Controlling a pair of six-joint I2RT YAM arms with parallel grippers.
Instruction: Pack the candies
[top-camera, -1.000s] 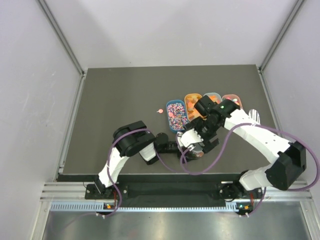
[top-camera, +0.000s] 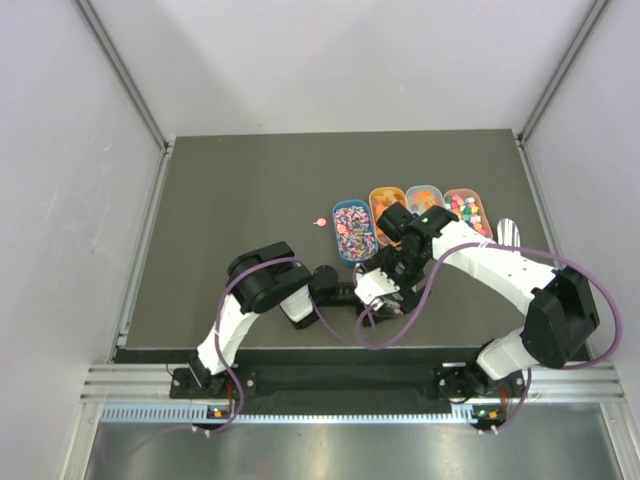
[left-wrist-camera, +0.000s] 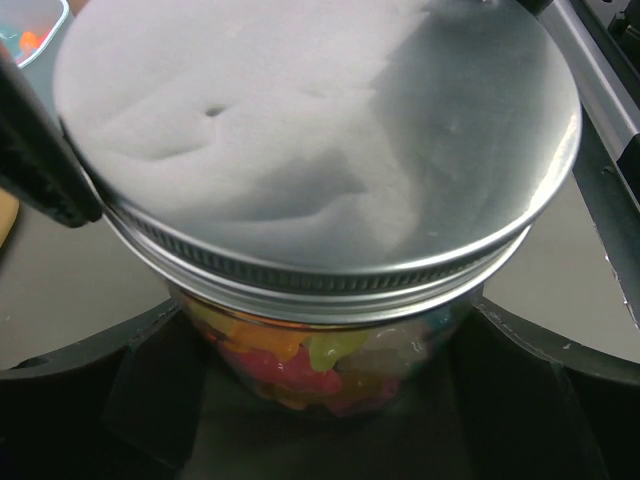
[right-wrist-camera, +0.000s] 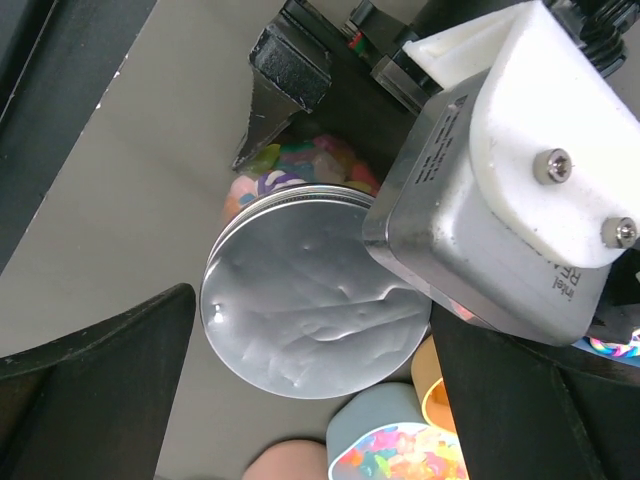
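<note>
A clear jar (left-wrist-camera: 310, 375) of colourful gummy candies stands upright under a silver metal lid (left-wrist-camera: 300, 150). In the left wrist view my left gripper has its fingers spread on both sides of the jar body; exact contact is hard to make out. From above, my right gripper is open around the lid, which lies between its fingers in the right wrist view. A dark right finger (left-wrist-camera: 45, 165) shows by the lid's left edge. Seen from the top, both arms mostly hide the jar.
Behind the jar stand a blue tray of small candies (top-camera: 353, 232), an orange tray (top-camera: 373, 200), a whitish tray (top-camera: 425, 190) and a pink tray (top-camera: 470, 196). A pink item (top-camera: 320, 222) lies alone. A white scoop (top-camera: 508, 233) is far right. The table's left side is clear.
The right arm has shifted a little leftward over the jar, uncovering more of the pink tray. The left arm looks still.
</note>
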